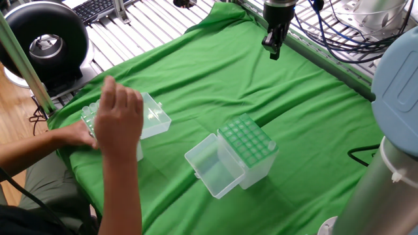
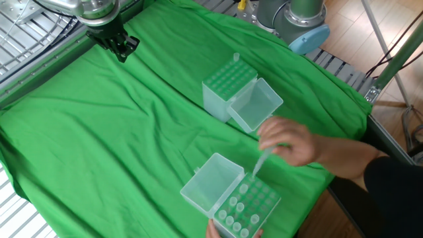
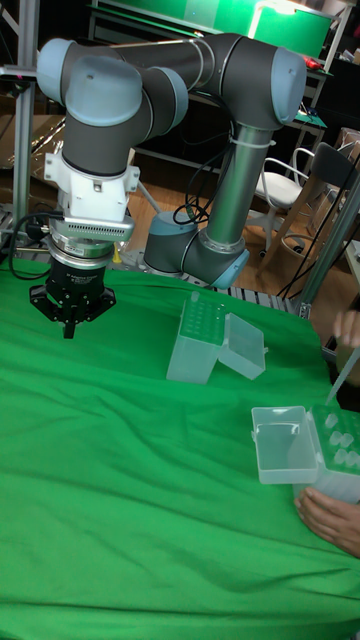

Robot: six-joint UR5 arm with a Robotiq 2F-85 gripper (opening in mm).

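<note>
My black gripper (image 3: 69, 325) hangs above the far side of the green cloth, its fingertips together and nothing visible between them. It is well clear of both boxes. One clear box with a green hole grid (image 1: 248, 140) stands with its lid (image 1: 215, 166) folded open; a single tip (image 2: 236, 57) sticks up at its corner. A second open box (image 2: 248, 205) holds several pale tips (image 2: 230, 221) in part of its grid. A person's hand (image 2: 291, 140) holds a long translucent tip (image 2: 262, 160) over this second box, while the other hand (image 3: 330, 517) steadies it.
Wrinkled green cloth (image 3: 128, 469) covers the table, bare below and around my gripper. The person's forearm (image 1: 121, 196) reaches in over the table's edge. Cables (image 1: 346, 49) lie beyond the cloth, near a metal rail.
</note>
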